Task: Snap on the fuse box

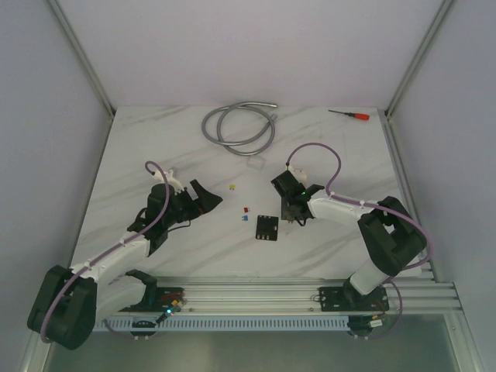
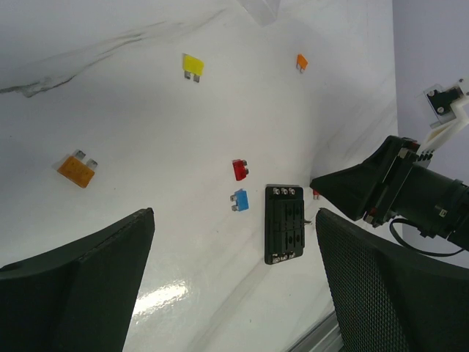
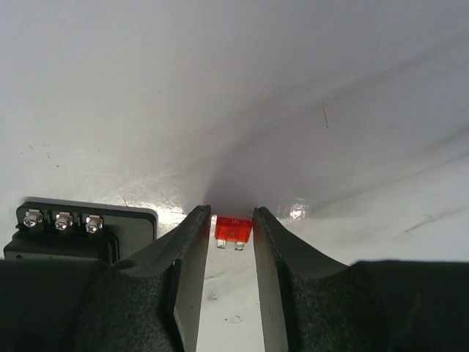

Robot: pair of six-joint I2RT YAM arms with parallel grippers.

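The black fuse box (image 1: 266, 228), with terminal screws, lies on the marble table right of centre; in the right wrist view its end (image 3: 132, 233) is at the lower left. My right gripper is low over the table beside it, fingers part open around a small red fuse (image 3: 233, 227); whether they touch it I cannot tell. My left gripper (image 1: 209, 192) stands open over the left half, nothing seen between its fingers. Loose fuses lie below it: yellow (image 2: 193, 64), orange (image 2: 76, 170), red (image 2: 239, 169) and blue (image 2: 240, 199).
A coiled grey hose (image 1: 240, 151) lies at the back, a screwdriver (image 1: 356, 115) at the back right. A small clear container (image 1: 256, 161) sits near the hose. The front of the table is mostly clear.
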